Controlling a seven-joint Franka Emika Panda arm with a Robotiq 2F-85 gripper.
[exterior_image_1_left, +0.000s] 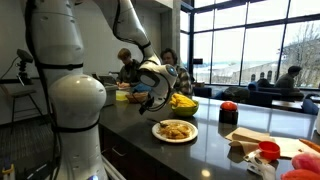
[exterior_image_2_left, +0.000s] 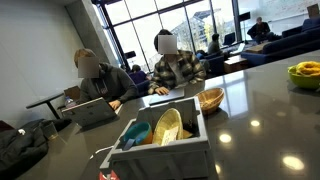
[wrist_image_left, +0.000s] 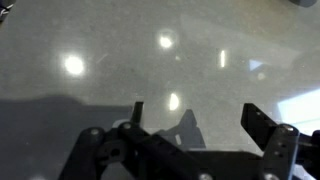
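My gripper stands open in the wrist view, its two black fingers wide apart with only bare, shiny grey tabletop below. In exterior view 1 the gripper (exterior_image_1_left: 148, 105) hangs over the table, behind and to the left of a white plate (exterior_image_1_left: 157, 134) of orange-brown food. A green bowl heaped with yellow items (exterior_image_1_left: 183, 101) stands to the right of the gripper. The bowl (exterior_image_2_left: 305, 75) also shows at the right edge of exterior view 2.
A grey bin (exterior_image_2_left: 160, 158) holds a teal item and a yellow basket; a small wicker bowl (exterior_image_2_left: 211, 98) stands behind it. A red-topped container (exterior_image_1_left: 228, 112), a red mug (exterior_image_1_left: 269, 151) and other items lie at the right. Two people sit at the far side with laptops.
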